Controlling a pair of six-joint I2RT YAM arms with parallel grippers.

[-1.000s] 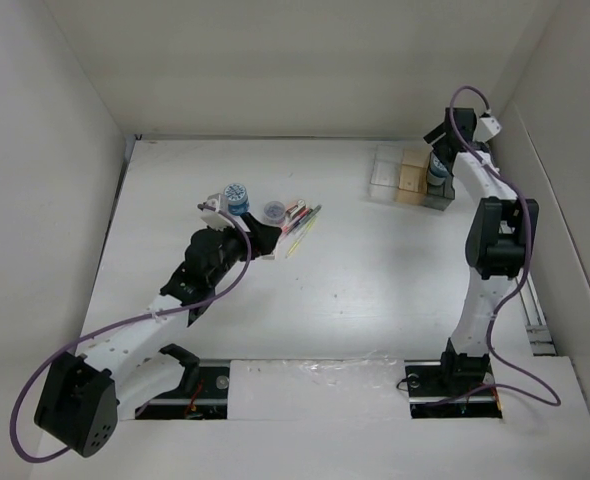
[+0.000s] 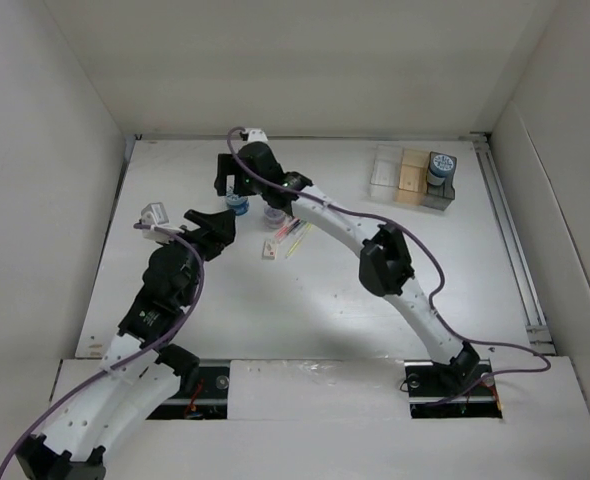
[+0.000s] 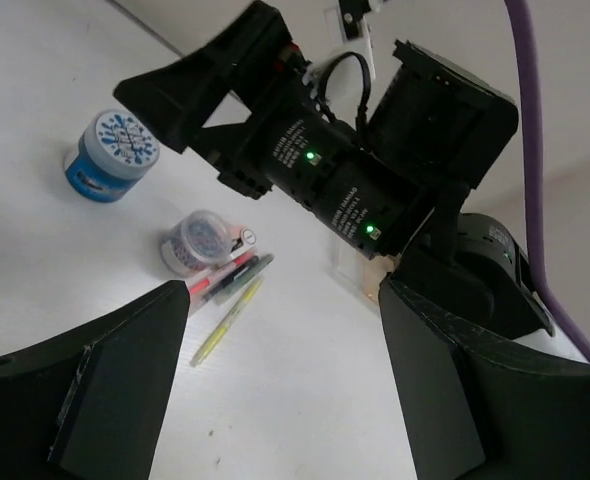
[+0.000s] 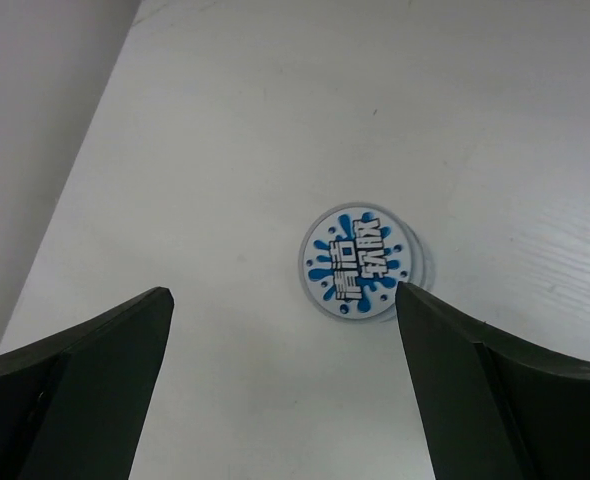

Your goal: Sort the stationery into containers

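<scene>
My right gripper [image 2: 232,178] hangs open above a blue-lidded jar [image 4: 355,262], which sits between and beyond its fingertips in the right wrist view. My left gripper is open, left of the stationery. In the left wrist view are the blue jar [image 3: 112,156], a small clear tub [image 3: 196,242], several pens [image 3: 226,324] and a small round-marked item [image 3: 243,238] behind them. A small white block [image 2: 269,250] lies near the pens in the top view. At the back right, another blue jar [image 2: 441,166] sits in a compartmented container [image 2: 414,180].
Walls bound the table [image 2: 315,300] at the back and sides. The middle front of the table is clear. My right arm stretches diagonally across the right half.
My right gripper has moved from the container at back right leftward to above the blue jar. My left gripper has shifted left, away from the stationery.
</scene>
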